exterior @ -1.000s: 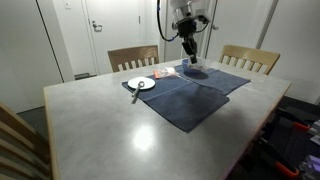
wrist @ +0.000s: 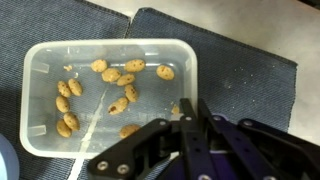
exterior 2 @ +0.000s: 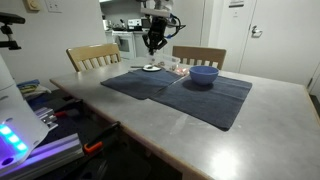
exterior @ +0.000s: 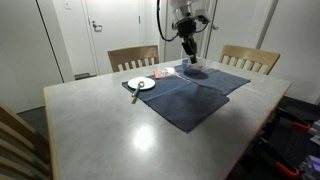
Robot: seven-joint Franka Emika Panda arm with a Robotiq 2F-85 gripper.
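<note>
A clear plastic container fills the left half of the wrist view, with several small brown-speckled pieces scattered in it. My gripper is at its right-hand rim, shut on that edge; the fingertips are partly hidden by the gripper's dark body. In exterior view 1 the gripper points down over the far part of the table, just above the clear container. The container also shows in exterior view 2, beside the blue bowl. Whether the container touches a cloth mat is hard to tell.
A blue bowl stands close to the container on dark cloth mats. A white plate with a utensil lies to the left in exterior view 1. Chairs line the far side; the near table is bare.
</note>
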